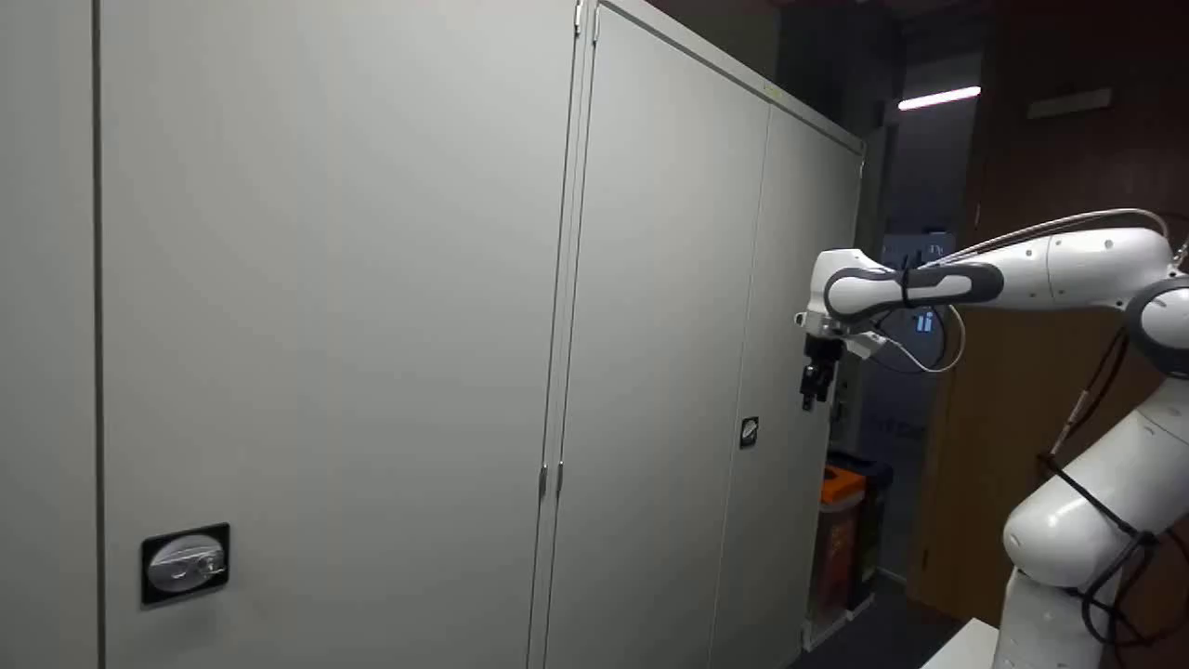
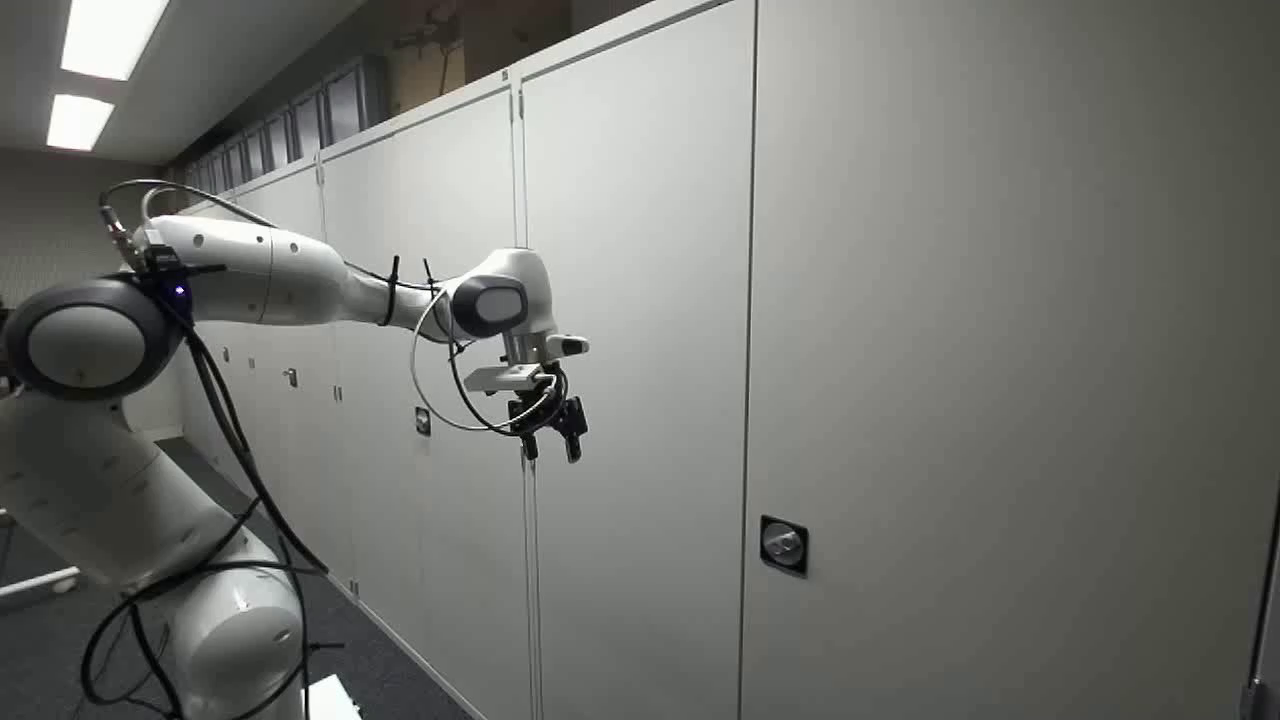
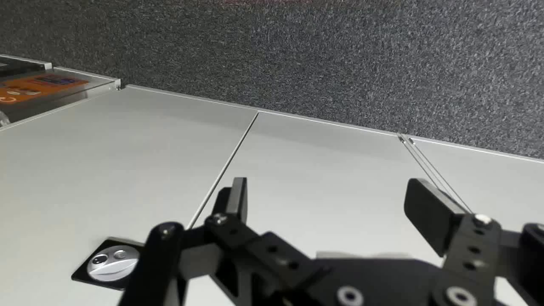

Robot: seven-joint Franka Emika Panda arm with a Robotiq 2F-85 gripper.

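Observation:
My black gripper points downward in front of the grey cabinet doors, open, with nothing between its fingers. In the first exterior view the gripper (image 1: pixel 816 401) hangs above and to the right of a round silver latch (image 1: pixel 749 431) set in a black plate. From the other side, the gripper (image 2: pixel 553 454) appears left of the cabinet latch (image 2: pixel 783 545) and higher than it. The wrist view has a latch (image 3: pixel 113 261) at lower left, beside the left finger and partly covered by it. Its handle lies flat against the door.
A tall cabinet door (image 1: pixel 334 279) fills the near side, with another latch (image 1: pixel 185 563). Bins with an orange lid (image 1: pixel 842 484) stand past the cabinet's end. Dark carpet (image 3: pixel 326 66) runs along the cabinet base. Cables (image 2: pixel 228 408) loop loosely around the arm.

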